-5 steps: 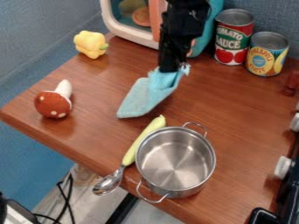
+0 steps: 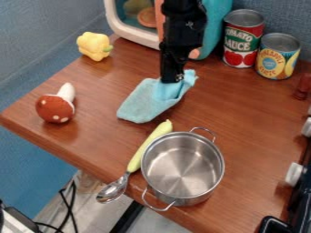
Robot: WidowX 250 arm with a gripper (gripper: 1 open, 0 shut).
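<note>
My black gripper [image 2: 172, 71] points down at the back middle of the wooden table, at the upper end of a light blue cloth [image 2: 148, 100]. The cloth lies spread on the table with that end at the fingertips; whether the fingers grip it is hard to tell.
A steel pot [image 2: 183, 173] and a spoon [image 2: 115, 187] with a yellow-green handle are at the front. A toy mushroom [image 2: 55, 107] sits left, a yellow toy [image 2: 94, 45] behind it. Cans [image 2: 242, 38] [image 2: 277, 56] stand back right, to the right of a toy microwave [image 2: 131, 18].
My gripper has shifted slightly left, and the cloth's upper end has changed shape, while its lower part has moved a little left and lies flatter.
</note>
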